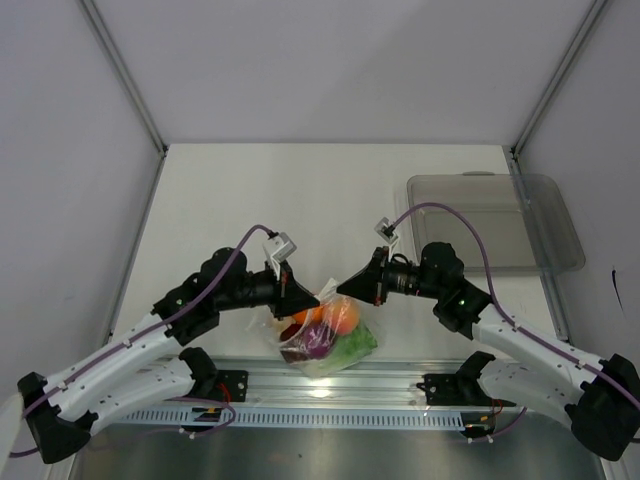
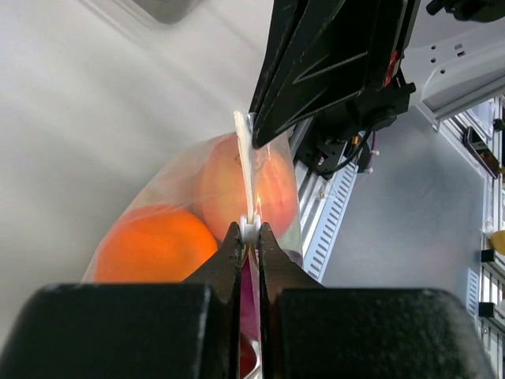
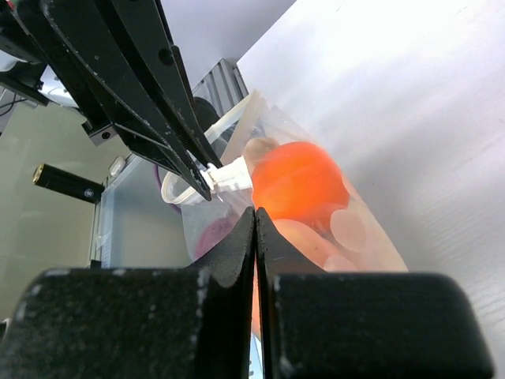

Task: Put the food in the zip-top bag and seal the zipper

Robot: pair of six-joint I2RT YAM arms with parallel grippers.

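Observation:
The clear zip top bag (image 1: 328, 369) lies near the table's front edge, bulging with an orange food item (image 1: 306, 315), a peach-coloured one (image 1: 341, 316), a purple one (image 1: 317, 342) and a green one (image 1: 352, 346). My left gripper is shut on the bag's white zipper (image 2: 245, 170), a white piece showing at its fingertips. Farther along that strip, my right gripper (image 1: 340, 290) is shut, its tips close against the strip's far end in the left wrist view. Whether bag film is pinched there, I cannot tell. From the right wrist, the orange item (image 3: 296, 181) shows through the film.
A translucent grey tray (image 1: 470, 225) occupies the table's back right. Bare white table (image 1: 260, 190) stretches behind the arms. A metal rail (image 1: 320, 394) runs along the front edge, just below the bag.

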